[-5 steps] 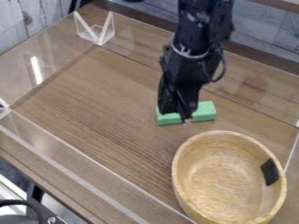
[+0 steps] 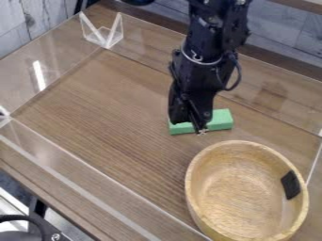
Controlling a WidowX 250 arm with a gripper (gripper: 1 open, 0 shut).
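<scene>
The black gripper (image 2: 197, 113) reaches down from the top of the view to just over a green block (image 2: 217, 120), which lies flat on the wooden table and is partly hidden behind the fingers. The gripper looks shut, with nothing clearly visible between its fingers; whether it touches the block cannot be told.
A large round beige bowl (image 2: 246, 213) with a black patch on its rim fills the lower right, close below the block. A small clear plastic item (image 2: 104, 30) sits at the back left. The left and middle of the table (image 2: 101, 122) are clear.
The gripper dipped slightly and shifted a little over the last second, staying by the green block. The block and bowl look unmoved.
</scene>
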